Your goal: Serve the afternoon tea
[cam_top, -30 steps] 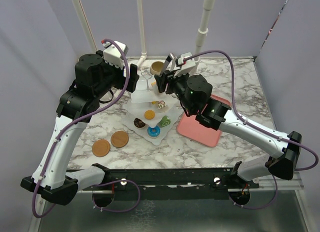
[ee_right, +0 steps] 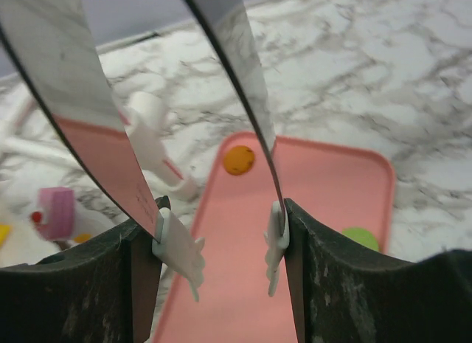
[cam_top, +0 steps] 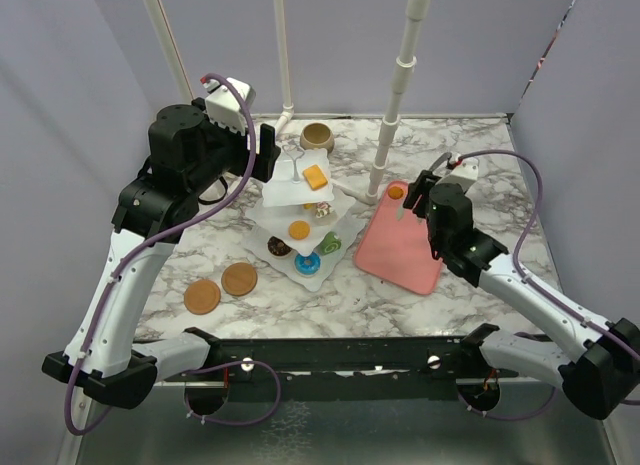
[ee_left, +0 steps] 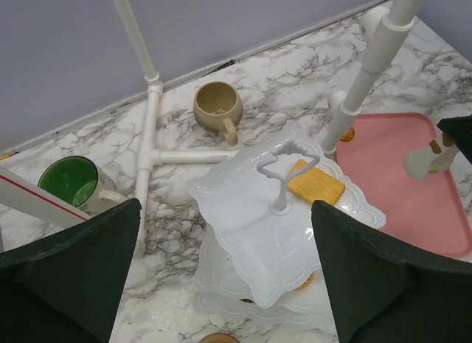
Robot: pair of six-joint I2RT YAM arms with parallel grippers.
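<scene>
A white three-tier stand carries treats: an orange square cake (cam_top: pixel 315 177) on its top plate (cam_top: pixel 283 192), an orange round (cam_top: pixel 299 230) lower, and a blue ring (cam_top: pixel 307 264) at the bottom. My left gripper (cam_top: pixel 268 153) hangs open and empty by the top plate's left side. Above the pink tray (cam_top: pixel 405 255) is my right gripper (cam_top: pixel 412 193), its fingers wide apart. Shiny tongs (ee_right: pixel 177 247) sit between its black fingers, their pale tips spread with nothing between them. On the tray lie an orange round treat (ee_right: pixel 238 160) and a green round one (ee_right: pixel 360 238).
White pipes (cam_top: pixel 390 115) rise between stand and tray. A beige cup (cam_top: pixel 317 137) stands behind the stand; a green-lined mug (ee_left: pixel 70 182) is farther left. Two brown coasters (cam_top: pixel 239 279) lie at the front left. The right side of the marble table holds the pink tray.
My right gripper has swung right, from above the stand's top plate to above the pink tray, with the tongs along. My left arm and the stand have stayed put.
</scene>
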